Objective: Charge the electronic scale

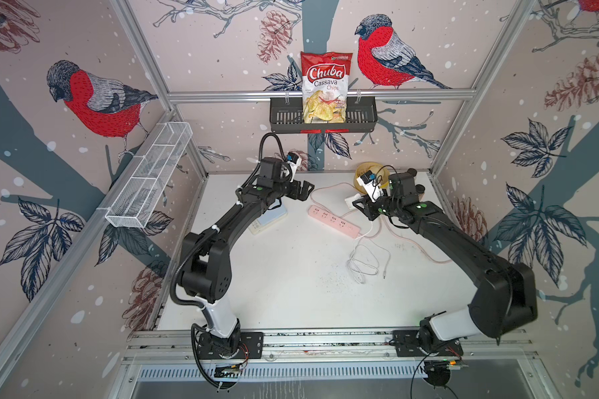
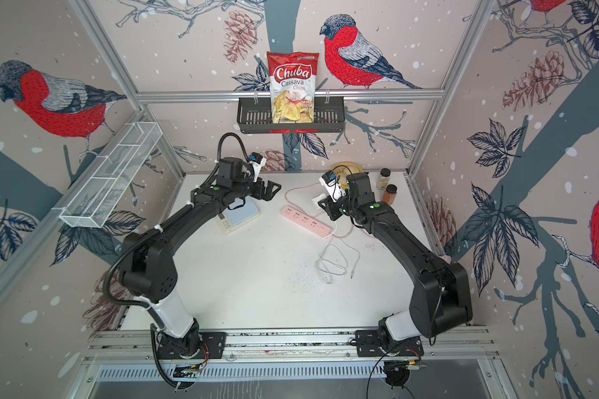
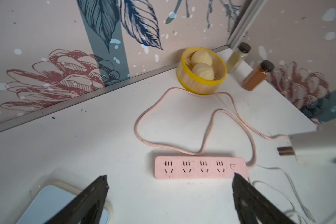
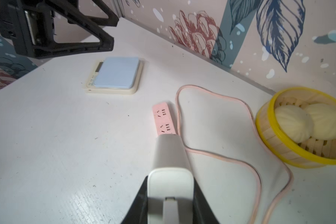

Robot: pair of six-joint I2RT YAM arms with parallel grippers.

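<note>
A white charger (image 4: pixel 169 156) with a cable connector at its rear is clamped in my shut right gripper. In the left wrist view this charger (image 3: pixel 317 145) shows metal prongs, above and right of the pink power strip (image 3: pixel 186 167). My left gripper is open and empty, left of the right one and over the strip's left side. The electronic scale (image 4: pixel 115 72), cream with a pale blue top, lies on the table at the back left. A white cable (image 1: pixel 369 266) lies loosely on the table below the strip.
A yellow steamer with buns (image 4: pixel 265 123) and two spice bottles (image 3: pixel 254 76) stand at the back right. Pink cord (image 4: pixel 220 93) loops around the strip. The front of the table (image 1: pixel 299 299) is clear. A chip bag (image 1: pixel 324 86) sits in the shelf above.
</note>
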